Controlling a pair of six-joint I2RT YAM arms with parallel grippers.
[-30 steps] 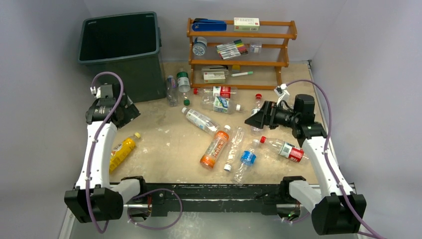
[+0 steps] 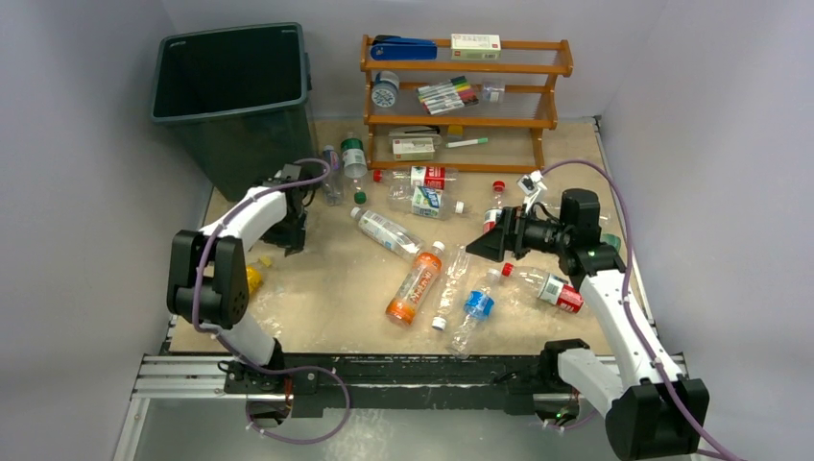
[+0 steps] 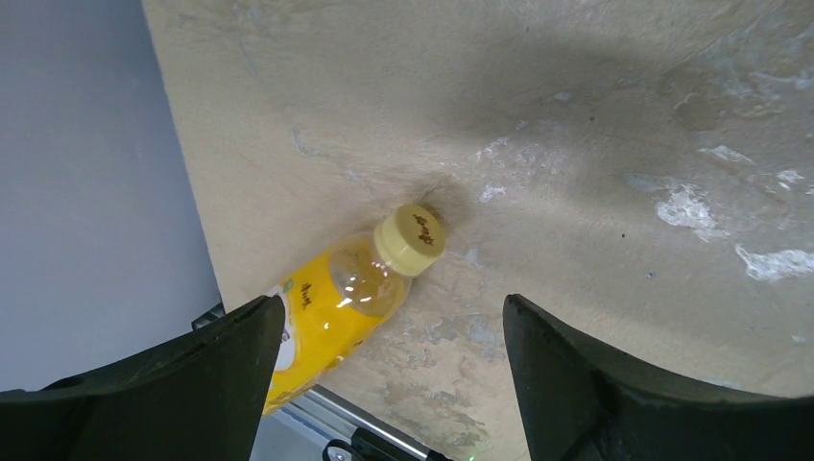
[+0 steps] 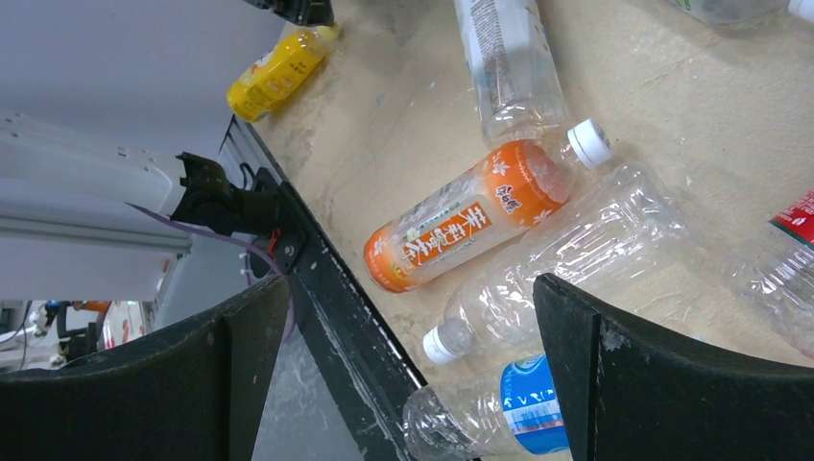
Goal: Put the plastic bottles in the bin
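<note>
A yellow bottle (image 3: 326, 317) lies on the table below my open left gripper; from above it is mostly hidden by that arm. My right gripper (image 2: 485, 240) hangs open and empty above clear bottles, among them an orange-labelled one (image 2: 415, 283), a blue-labelled one (image 2: 478, 305), a white-capped one (image 2: 384, 230) and several red-labelled ones (image 2: 562, 293). The green bin (image 2: 221, 154) stands at the back left, its visible interior dark.
A wooden rack (image 2: 461, 120) with boxes and pens stands at the back. More bottles (image 2: 352, 163) lie upright or flat beside it. Bare table (image 2: 326, 298) shows at the left middle.
My left arm has swung right and forward from beside the bin to over the table near the yellow bottle. The right gripper has shifted slightly down and left.
</note>
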